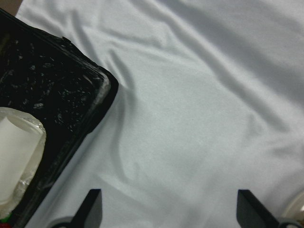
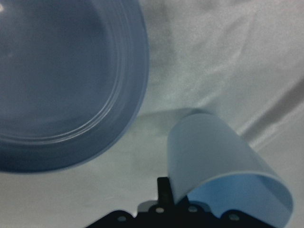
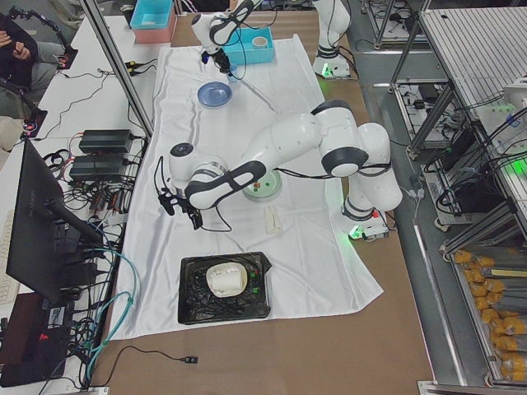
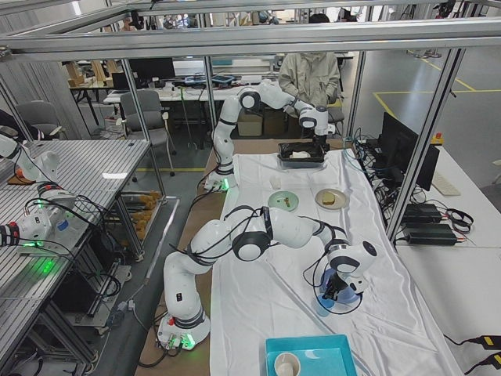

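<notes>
A black tray (image 3: 189,296) holds a cream cup (image 3: 225,281) lying on its side on a pale, crinkly round item. My left gripper (image 3: 183,212) is above the cloth just beyond the tray; in the left wrist view its fingers stand wide apart, empty. My right gripper is at a pale blue cup (image 2: 209,147) standing upright beside a blue plate (image 2: 57,71).
A green plate (image 4: 283,200) and a tan plate with a yellow item (image 4: 332,199) sit mid-cloth. A turquoise bin (image 4: 321,352) with a cup stands near the right arm. A pale flat item (image 3: 272,219) lies near the green plate.
</notes>
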